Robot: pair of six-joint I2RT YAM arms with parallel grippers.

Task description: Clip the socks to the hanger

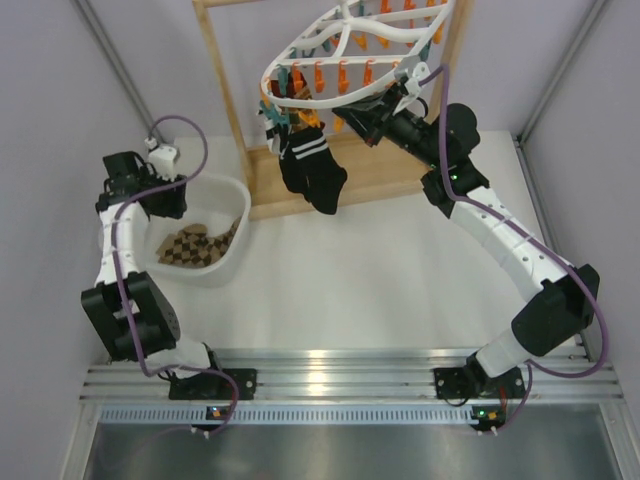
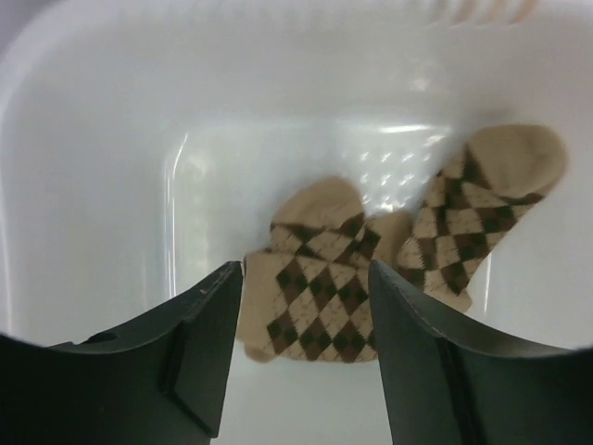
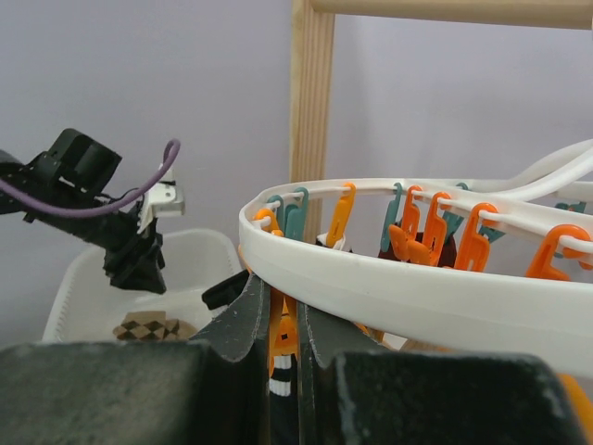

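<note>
In the white tub (image 1: 243, 190) lie brown checked socks (image 2: 320, 306), one bunched in the middle and another sock (image 2: 463, 218) along the right-hand wall. My left gripper (image 1: 178, 208) hovers above them, its fingers (image 2: 199, 343) apart and the space between empty. At the front left rim of the white hanger (image 1: 345, 100), my right gripper is shut on an orange clip (image 3: 285, 334). Below that rim hangs a black sock (image 1: 318, 170) with white stripes; other dark socks beside it are partly hidden by clips.
Orange and teal clips (image 3: 431, 232) line the hanger rim. A wooden frame (image 1: 222, 80) stands behind and beside it, with its post between tub and hanger. The white table (image 1: 330, 285) is clear in the middle.
</note>
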